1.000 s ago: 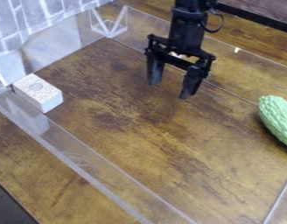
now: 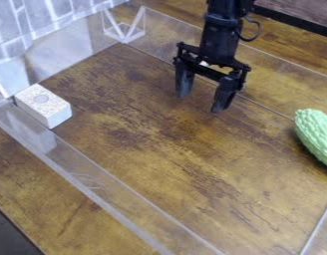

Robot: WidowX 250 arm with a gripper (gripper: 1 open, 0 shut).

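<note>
My black gripper (image 2: 205, 86) hangs at the upper middle of the camera view, over the wooden tray floor, its two fingers spread apart and pointing down, with nothing visible between them. A white patterned block (image 2: 44, 106) lies at the left edge. A pale green ridged object (image 2: 315, 135), like a toy vegetable, lies at the right edge, partly cut off by the frame.
Clear plastic walls (image 2: 107, 187) border the wooden floor (image 2: 166, 169). The middle and front of the floor are empty. A pale curtain-like cloth (image 2: 47, 25) is at the back left.
The gripper has shifted very slightly to the right and back. The block and the green object look unmoved.
</note>
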